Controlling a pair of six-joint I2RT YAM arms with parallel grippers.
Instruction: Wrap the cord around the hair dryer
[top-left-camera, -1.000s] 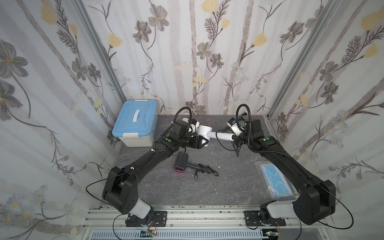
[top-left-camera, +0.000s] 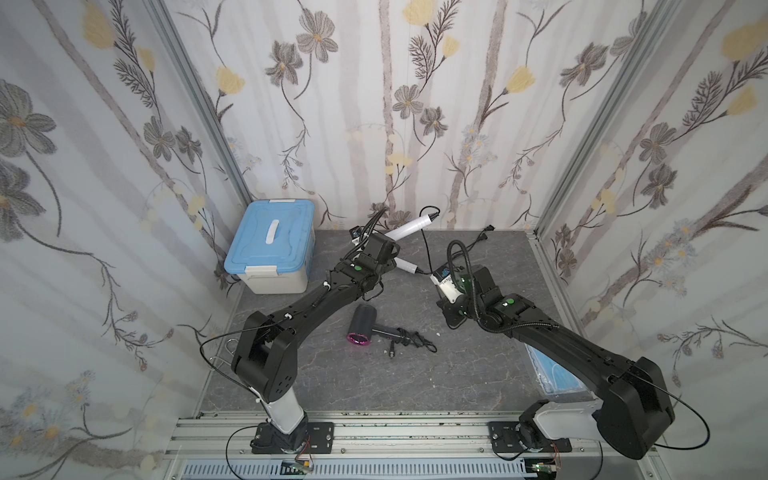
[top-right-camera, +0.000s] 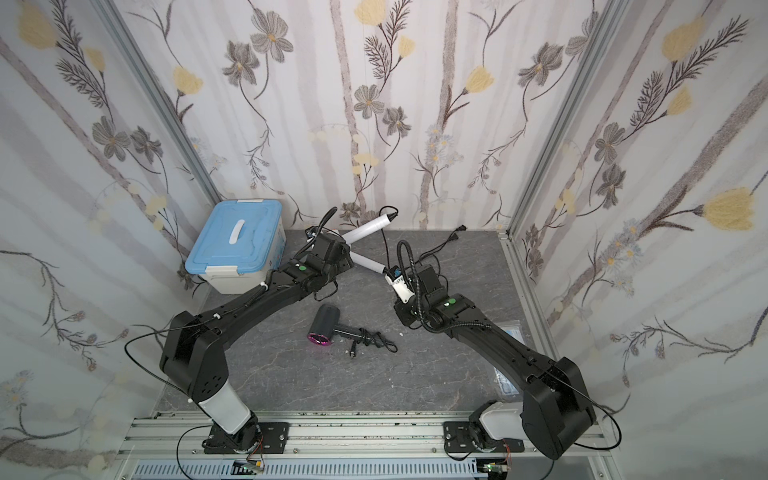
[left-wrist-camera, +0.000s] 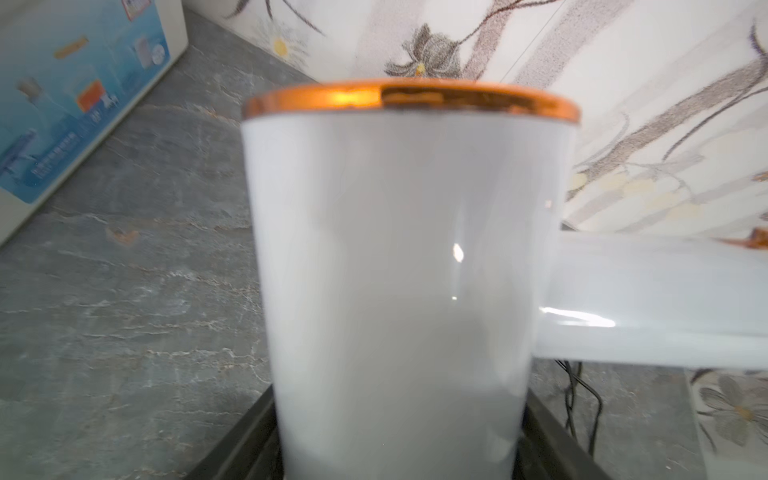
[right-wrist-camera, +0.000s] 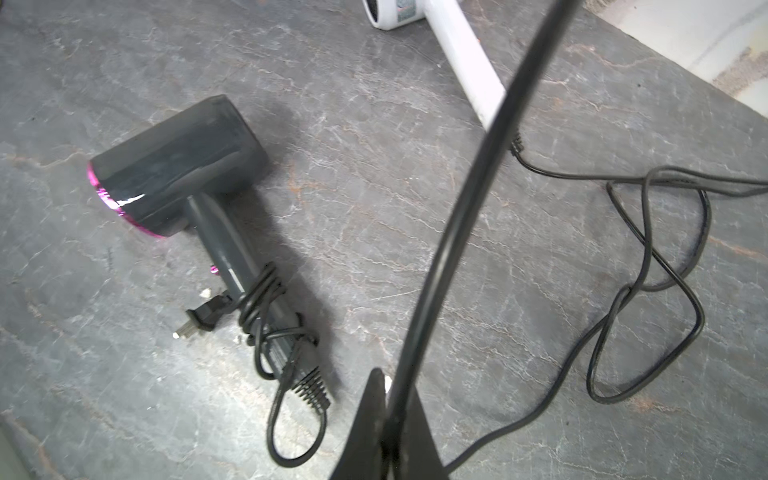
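Observation:
My left gripper (top-left-camera: 390, 249) is shut on the barrel of a white hair dryer (left-wrist-camera: 408, 280) with an orange rim, raised near the back wall. Its white handle (top-left-camera: 412, 228) points right and away, and a black cord hangs from the end. In the right wrist view a black cord (right-wrist-camera: 472, 200) is pinched by my right gripper, which is shut on it. The cord runs taut upward out of that view. Fingers (left-wrist-camera: 248, 440) show at both sides of the barrel; their contact points are hidden.
A dark hair dryer (right-wrist-camera: 176, 160) lies with its cord wound round the handle. Another white dryer (right-wrist-camera: 468, 60) lies behind it, its cord trailing right in loose loops (right-wrist-camera: 680, 320). A blue-lidded box (top-left-camera: 270, 232) stands back left. The front table area is open.
The held dryer's handle has swung somewhat toward the back wall, still pointing mainly right. My right gripper has moved left and nearer the front with the cord.

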